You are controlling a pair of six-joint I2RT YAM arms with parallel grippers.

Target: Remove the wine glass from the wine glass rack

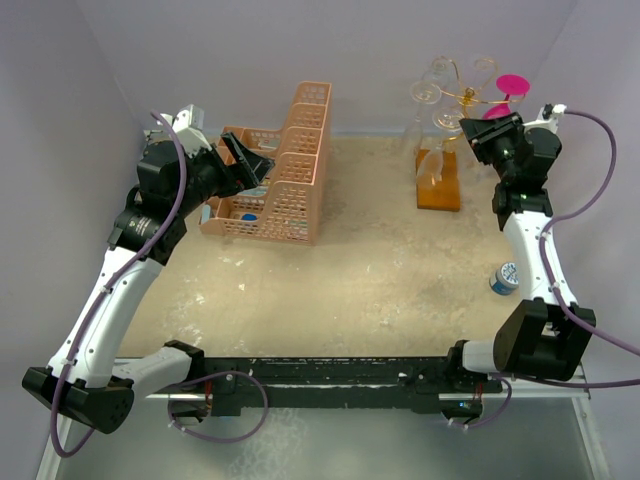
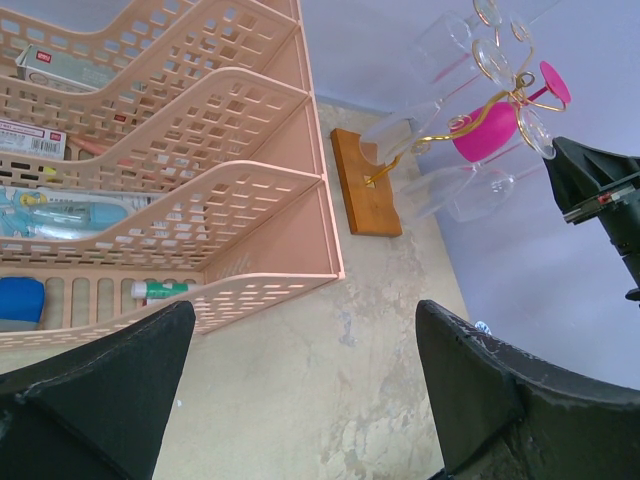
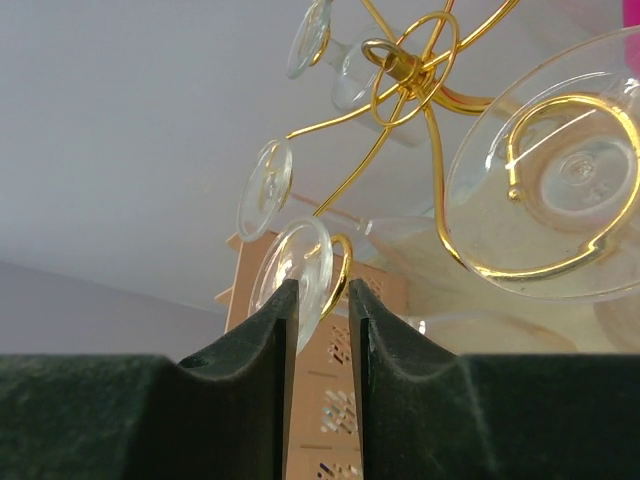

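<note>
A gold rack (image 1: pixel 466 98) on a wooden base (image 1: pixel 437 200) holds several clear glasses and a pink one (image 2: pixel 486 130), upside down. My right gripper (image 1: pixel 471 132) is at the rack's near side. In the right wrist view its fingertips (image 3: pixel 285 305) are close together at the foot of a clear glass (image 3: pixel 300 262) hanging in a gold loop; whether they touch or grip it is unclear. My left gripper (image 1: pixel 250 165) hangs open over the pink basket, nothing between its fingers.
The pink compartmented basket (image 1: pixel 305 210) with small boxes and tubes stands at the back left. A blue round tin (image 1: pixel 505 279) is at the right. The table's middle and front are clear.
</note>
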